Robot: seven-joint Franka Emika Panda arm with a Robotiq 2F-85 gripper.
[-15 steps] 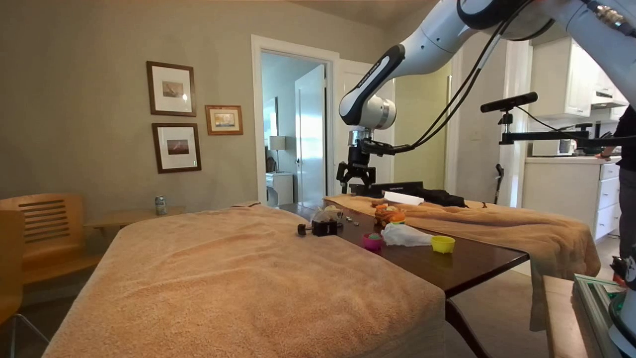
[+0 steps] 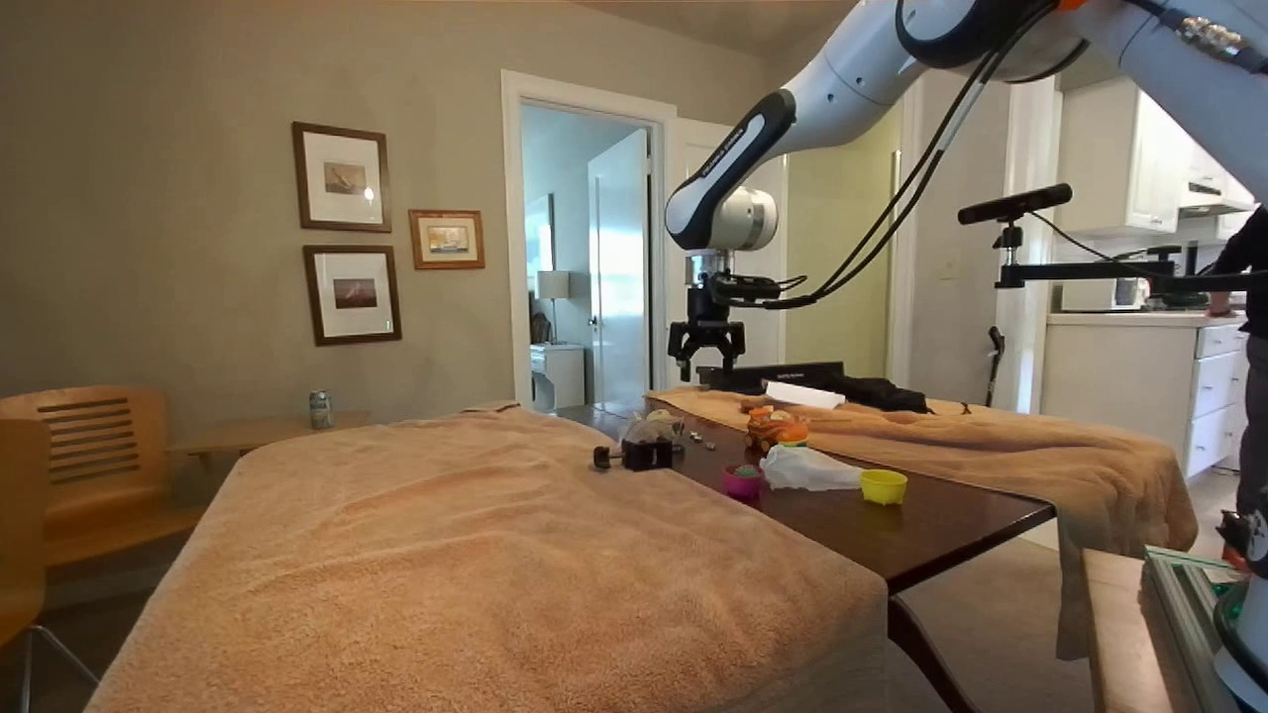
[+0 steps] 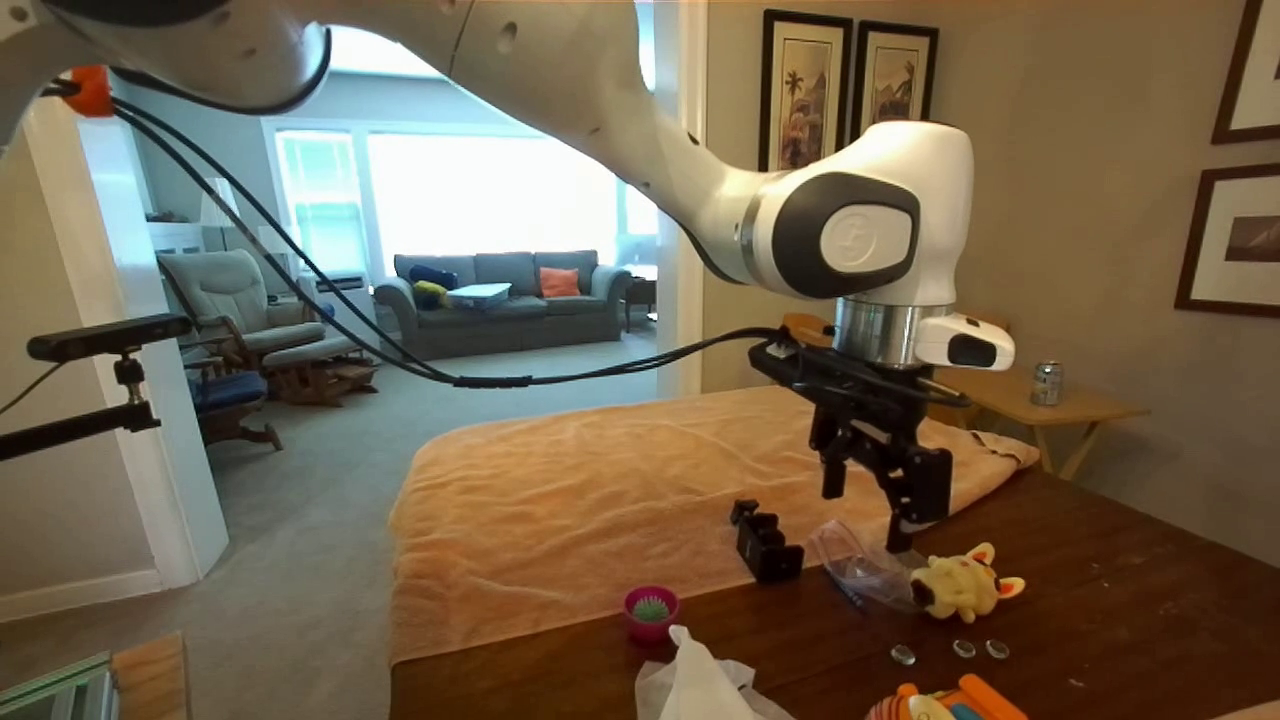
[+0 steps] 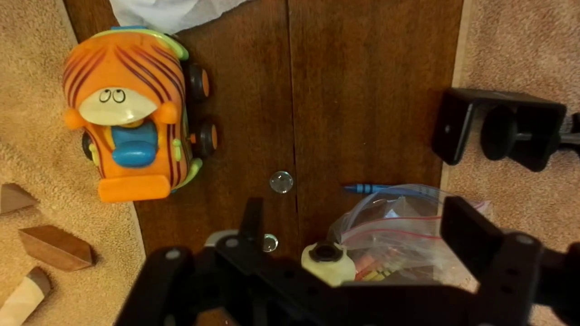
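My gripper (image 3: 864, 518) stands open above the dark wooden table, its fingers pointing down with nothing between them. In the wrist view, a clear zip bag (image 4: 399, 233) with coloured bits inside lies near the right finger (image 4: 468, 233). A yellow plush toy (image 3: 963, 584) sits beside the bag; the gripper partly hides it in the wrist view. A blue crayon (image 4: 365, 188) pokes out by the bag's edge. Clear glass beads (image 4: 281, 182) lie on the wood. An orange toy car (image 4: 130, 117) is at the upper left of the wrist view.
A black clamp (image 3: 768, 547) rests at the towel's edge. Nearer the robot are a pink cup (image 3: 650, 612) with something green in it, white crumpled plastic (image 2: 810, 468) and a yellow cup (image 2: 883, 486). Wooden blocks (image 4: 56, 247) lie on the other towel.
In exterior view 1, the arm and gripper have shifted slightly left, with the gripper a little higher. The objects on the table have not visibly moved.
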